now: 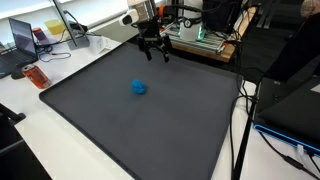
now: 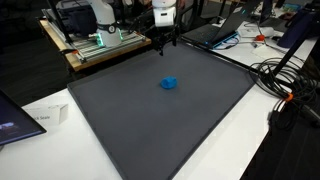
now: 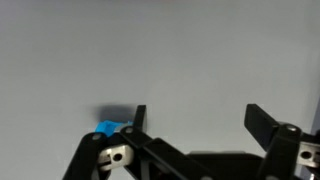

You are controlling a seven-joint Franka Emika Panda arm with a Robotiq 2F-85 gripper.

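Observation:
A small blue object (image 1: 138, 87) lies on the dark grey table mat (image 1: 130, 125), apart from my gripper (image 1: 153, 53), which hangs over the mat's far part. In exterior view 2 the blue object (image 2: 169, 82) rests well inside the mat, with the gripper (image 2: 167, 43) beyond it. Between the widely parted fingertips of my open gripper the wrist view shows only bare mat. Part of the blue object (image 3: 106, 128) appears at lower left there, the rest hidden behind the left finger (image 3: 137, 120).
An orange can (image 1: 36, 76) and a laptop (image 1: 25, 40) stand outside the mat at the left. Black cables (image 2: 285, 80) lie beside it. Most of the mat is empty.

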